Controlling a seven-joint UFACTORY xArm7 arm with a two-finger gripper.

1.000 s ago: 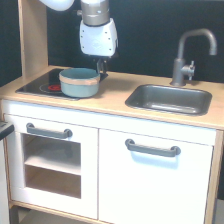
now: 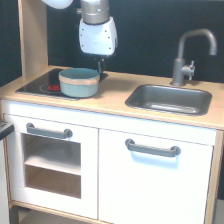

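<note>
A blue-grey pot [image 2: 79, 85] stands upright on the black cooktop at the left of the toy kitchen's counter, over part of a red-marked burner. From above comes the white arm, and my gripper [image 2: 101, 67] points down at the pot's back right edge. Its dark fingers are small and blend into the dark wall. I cannot tell whether they touch the pot or have anything between them.
To the right, a metal sink [image 2: 170, 98] is empty, with a grey faucet [image 2: 185, 55] behind it. Bare wooden counter [image 2: 115, 90] lies between pot and sink. Below are an open-looking oven compartment [image 2: 53, 165] and a white cabinet door [image 2: 150, 185] with a grey handle.
</note>
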